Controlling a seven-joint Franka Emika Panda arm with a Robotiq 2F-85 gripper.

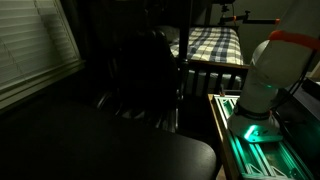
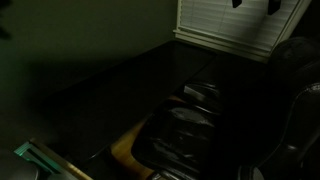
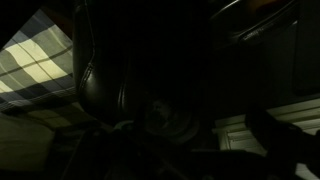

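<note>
The room is very dark. My white arm (image 1: 276,78), with an orange band, rises from its base at the right of exterior view 1. At the top edge of exterior view 2, two dark tips of my gripper (image 2: 255,5) stand apart against the blinds, with nothing visible between them. In the wrist view, one dark finger (image 3: 268,130) shows in front of a pale sill; the other side is lost in shadow. No object can be made out in the gripper.
Window blinds (image 1: 35,40) hang at the left, and a bed with a checked cover (image 1: 215,45) lies at the back. Green light falls on the arm's mount.
</note>
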